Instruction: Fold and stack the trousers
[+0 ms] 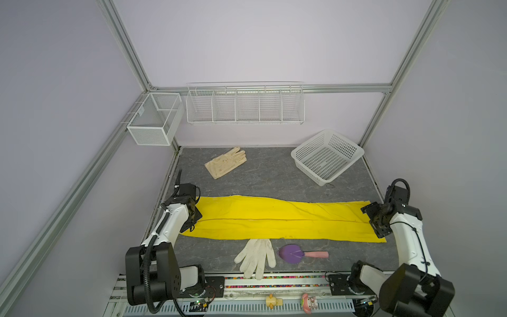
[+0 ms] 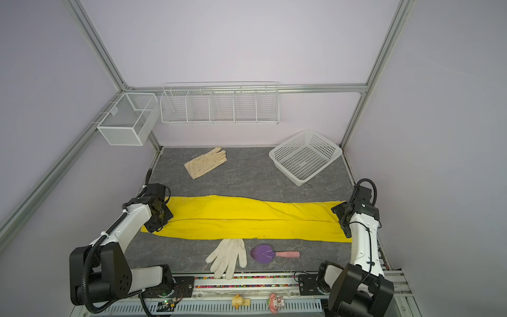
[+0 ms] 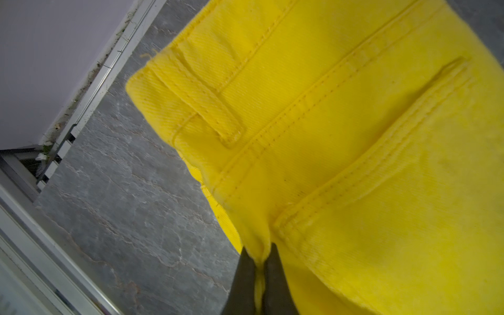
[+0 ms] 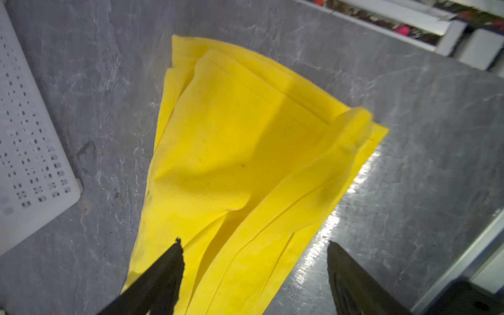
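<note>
Yellow trousers [image 1: 280,219] lie lengthwise folded in a long strip across the table, a crease running along the middle. At the left end, by the waistband and a pocket, my left gripper is shut with a pinched ridge of the trousers [image 3: 341,131] between its fingers. At the right end my right gripper stands open above the leg hems; the trousers [image 4: 225,131] spread below and between its fingers, not gripped. In that view a raised fold runs toward one corner of the hem.
A white basket [image 1: 324,174] stands at the back right. A beige glove [image 1: 226,162] lies behind the trousers; a white glove [image 1: 257,257] and a purple scoop [image 1: 291,253] lie in front. Bare table shows between the beige glove and the basket.
</note>
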